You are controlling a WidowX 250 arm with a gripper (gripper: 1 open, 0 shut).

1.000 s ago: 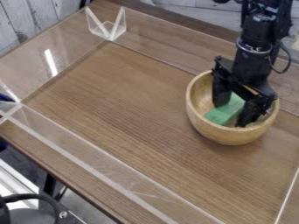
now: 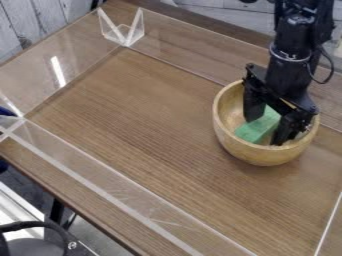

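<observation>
A black robot gripper (image 2: pixel 275 114) reaches down from the upper right into a tan round bowl (image 2: pixel 262 150) on the wooden table. Inside the bowl is a green object (image 2: pixel 255 130), partly covered by the gripper's fingers. Whether the fingers are closed on the green object cannot be made out, as the dark parts overlap.
The table (image 2: pixel 120 130) is clear across the middle and left. A white outlined shape (image 2: pixel 123 30) is near the back left. Clear strips run along the left and front. Dark hardware (image 2: pixel 30 240) sits at the bottom left.
The gripper has shifted very slightly within the bowl. The bowl and the rest look the same.
</observation>
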